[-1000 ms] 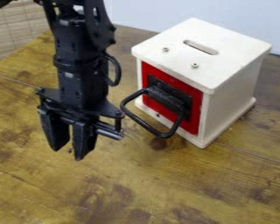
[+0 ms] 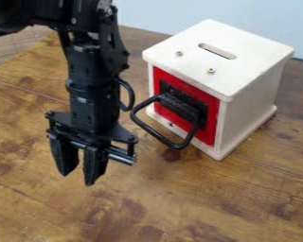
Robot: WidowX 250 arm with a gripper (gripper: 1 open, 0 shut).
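The black gripper (image 2: 80,161) hangs above the wooden table, left of a white box (image 2: 220,55). Its fingers point downward; whether anything small is between them is not clear, and none shows. The box has a red front (image 2: 165,81) with a dark panel and a black looped handle (image 2: 180,144) that sticks out toward the arm, apart from the fingertips.
Bare wooden table (image 2: 180,203) fills the front and the left. The box stands at the back right, and a woven mat (image 2: 15,52) shows at the far upper left.
The gripper has shifted very slightly over the last second. The box and its handle look the same.
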